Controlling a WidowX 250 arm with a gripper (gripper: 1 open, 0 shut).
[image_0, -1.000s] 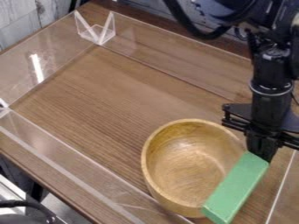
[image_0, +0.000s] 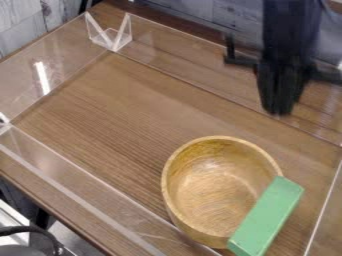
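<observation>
A tan round bowl (image_0: 201, 190) sits on the wooden table at the lower middle. A green rectangular block (image_0: 267, 215) leans at its right side, over the rim. The dark gripper (image_0: 278, 100) is at the upper right, raised above and behind the bowl and block. Its lower end is blurred, so I cannot see whether anything is between its fingers.
A white wire or plastic holder (image_0: 110, 30) stands at the back left. The left and middle of the wooden table (image_0: 107, 110) are otherwise clear. A rim runs along the left and back edges.
The gripper has moved up and back, away from the green block, and is now blurred. The block stays at the bowl's right side.
</observation>
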